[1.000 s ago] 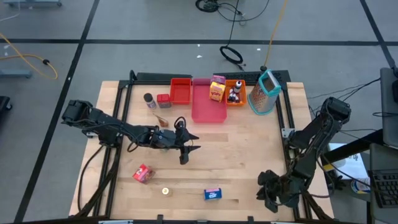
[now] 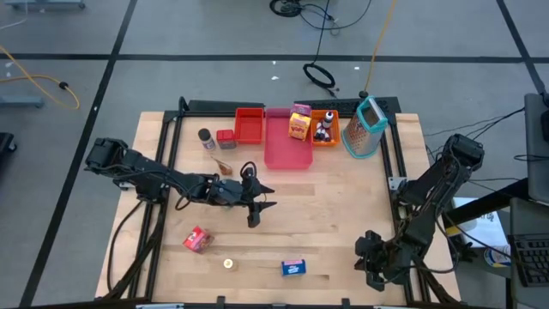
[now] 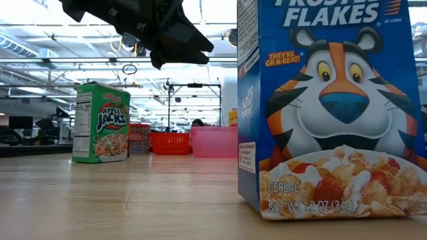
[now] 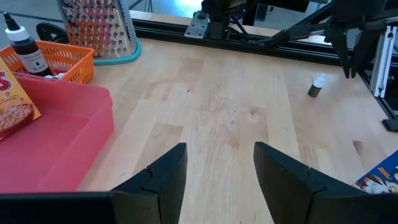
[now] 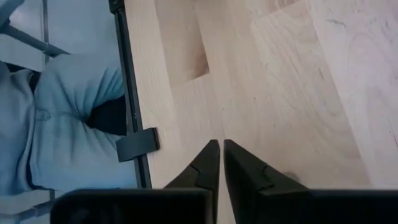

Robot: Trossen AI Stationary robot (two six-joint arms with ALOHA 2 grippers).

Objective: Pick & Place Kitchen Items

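My right gripper is shut with nothing between its fingers, low over the right front of the table. Beside its dark tips, a small dark bottle with a white cap (image 4: 319, 81) stands upright and apart from them in the left wrist view. My left gripper is open and empty over the table's middle. The pink bin (image 2: 288, 156) at the back holds a yellow cereal box (image 2: 298, 127). A blue Frosted Flakes box (image 2: 293, 268) stands near the front edge; a green-and-red Apple Jacks box (image 3: 110, 123) is at left front.
An orange basket (image 4: 81, 68) with a dropper bottle and a grater (image 2: 364, 129) stand right of the pink bin. A red basket (image 2: 250, 126) and spice containers are left of it. The table's centre right is clear.
The left arm has stayed still.
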